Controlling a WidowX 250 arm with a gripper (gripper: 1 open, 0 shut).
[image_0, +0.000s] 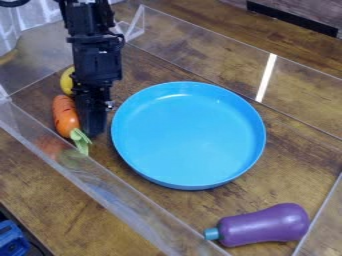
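Note:
My black gripper (94, 108) is low at the left, beside an orange toy carrot (67, 118) with green leaves, which lies just left of a blue plate (189, 165). The fingertips are at the carrot's right side; whether anything is between them is hard to tell. A yellow object (66, 80), partly hidden by the arm, sits behind the carrot.
A purple toy eggplant (263, 225) lies at the front right. Clear plastic walls surround the wooden work area. A blue object (10, 240) is outside at the lower left.

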